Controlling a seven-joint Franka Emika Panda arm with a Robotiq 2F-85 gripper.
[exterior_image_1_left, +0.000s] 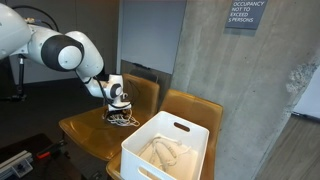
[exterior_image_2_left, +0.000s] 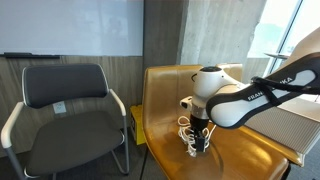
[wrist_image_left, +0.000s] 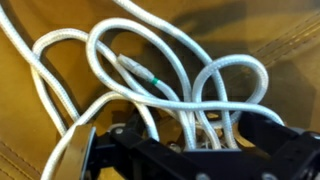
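Observation:
A loosely tangled white rope (wrist_image_left: 185, 105) lies on the brown leather seat, its loops filling much of the wrist view. Green shows on one end of it. My gripper (exterior_image_2_left: 200, 148) is low over the rope, close to the seat, with its fingers open. In the wrist view the dark fingers reach in from the bottom edge, and rope strands run just in front of and between them. Whether the fingers touch the rope cannot be told. From exterior view 1, the rope (exterior_image_1_left: 122, 119) spreads to the right of the gripper.
A white bin (exterior_image_1_left: 138, 150) stands on the seat to the right, with pale rope-like material (exterior_image_1_left: 165, 153) inside. Behind the seat rise brown backrests (exterior_image_1_left: 141, 98) and a concrete wall. An empty dark chair (exterior_image_2_left: 75, 120) stands at the left in exterior view 2.

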